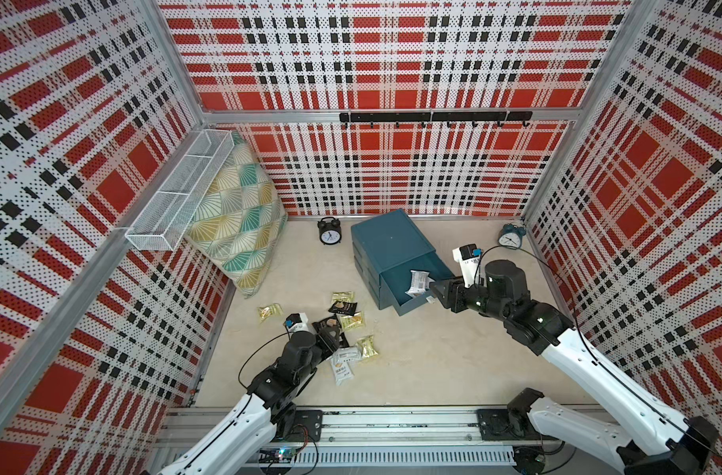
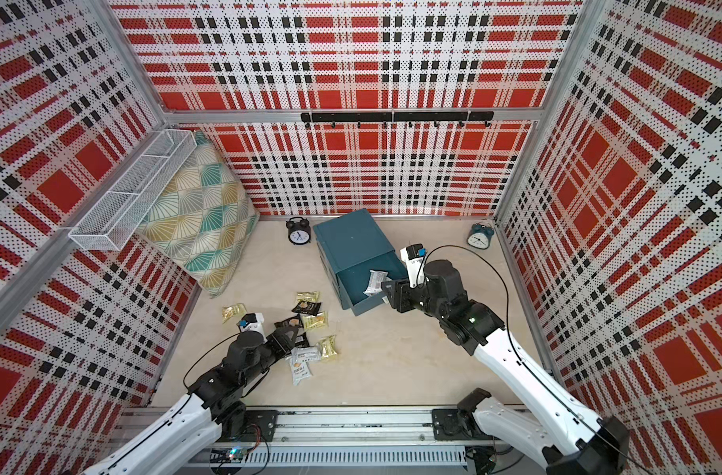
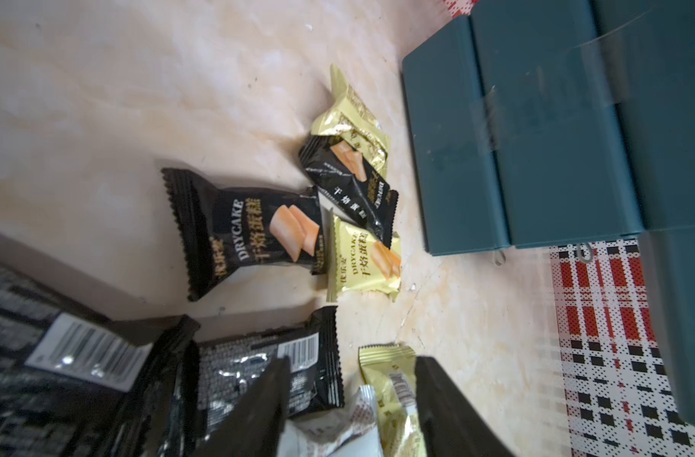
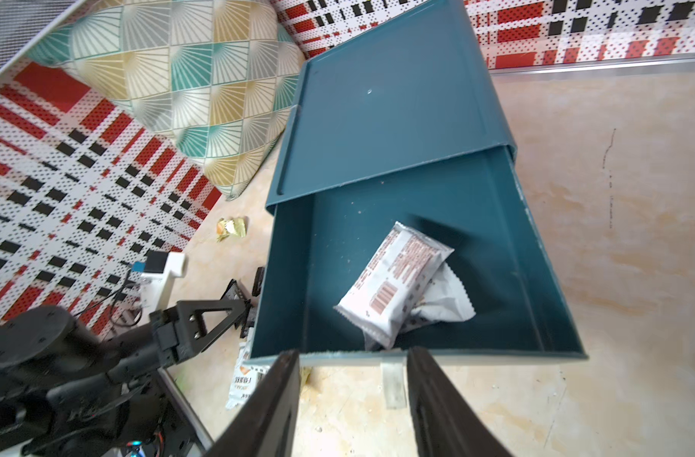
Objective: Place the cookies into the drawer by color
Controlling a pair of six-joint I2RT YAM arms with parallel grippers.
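Note:
Open teal drawer unit holds two white cookie packs in its pulled-out drawer. My right gripper stands open at the drawer's front, nothing between its fingers. In the left wrist view, black packs and gold packs lie on the table beside the drawer unit, with white packs partly under my left gripper. That gripper hangs open over the pile, low among the packs.
A patterned cushion and wire basket are at the left wall. A black clock and teal clock stand at the back. The table is clear at front right.

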